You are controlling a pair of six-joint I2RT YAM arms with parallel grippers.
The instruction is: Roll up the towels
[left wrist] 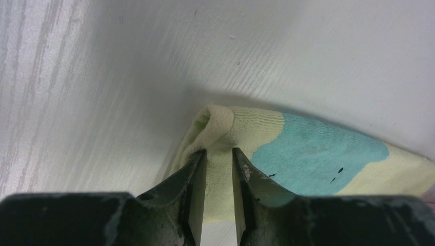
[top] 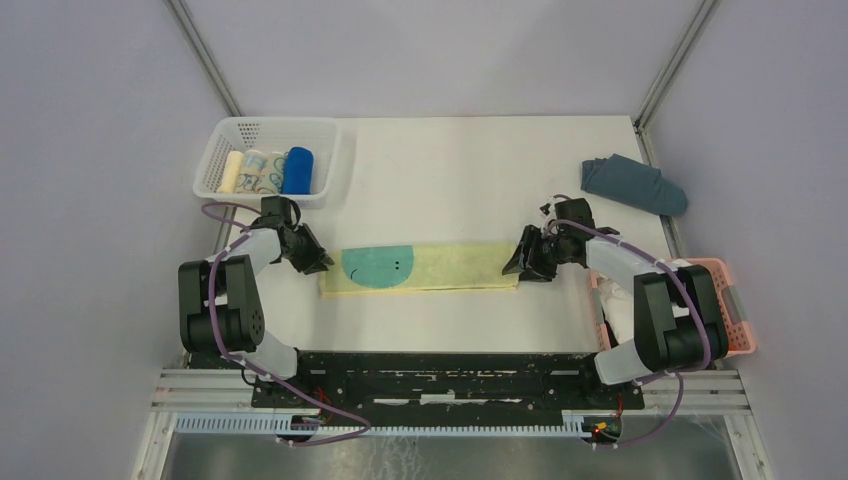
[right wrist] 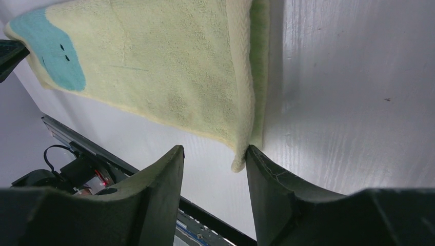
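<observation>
A long, narrow yellow towel (top: 450, 265) with a teal patch (top: 380, 266) lies flat across the table, both ends slightly turned up. My left gripper is at the towel's left end, fingertips a little apart by the folded edge (left wrist: 215, 123); whether fabric is between them is unclear. My right gripper is open at the right end, one fingertip touching the near corner of the raised, folded edge (right wrist: 239, 87).
A white basket (top: 330, 150) with several rolled towels stands at back left. A folded dark blue-grey towel (top: 630, 184) lies at back right. A pink basket (top: 735, 310) with white cloth is at the right. The middle back is clear.
</observation>
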